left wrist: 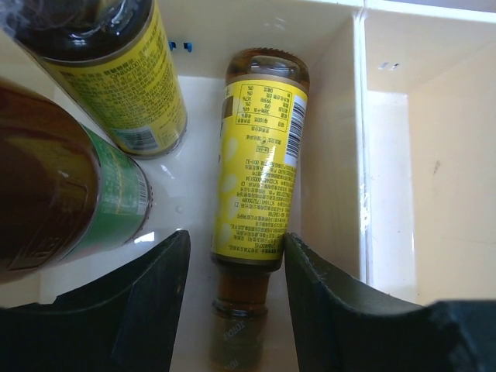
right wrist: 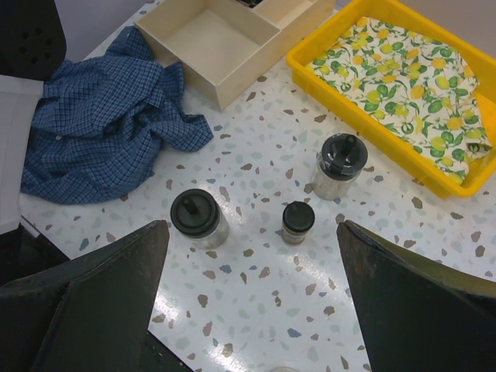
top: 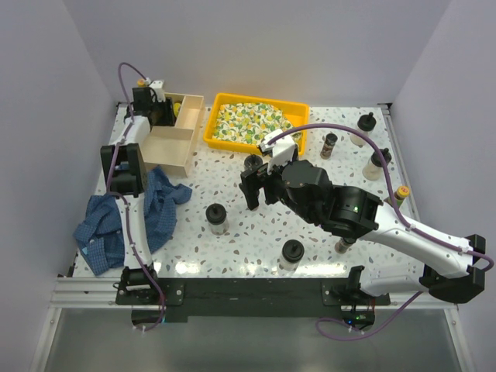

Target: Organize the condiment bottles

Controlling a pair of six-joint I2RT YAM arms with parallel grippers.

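In the left wrist view, a yellow-labelled bottle [left wrist: 256,170] lies in a cream organizer compartment [left wrist: 356,155], beside an upright yellow-labelled bottle [left wrist: 139,101] and a larger green-labelled bottle [left wrist: 108,201]. My left gripper is down at the lying bottle, its fingers either side near the label's lower end; the frames do not clearly show whether it grips it. My right gripper is open above the table, over clear jars with black lids [right wrist: 198,213] and a small black-lidded bottle [right wrist: 297,225].
A yellow tray [top: 217,108] with lemon-print cloth stands at the back. A blue cloth [top: 159,217] lies at the left. More bottles [top: 374,163] stand at the right. The organizer's right compartment [left wrist: 426,155] is empty.
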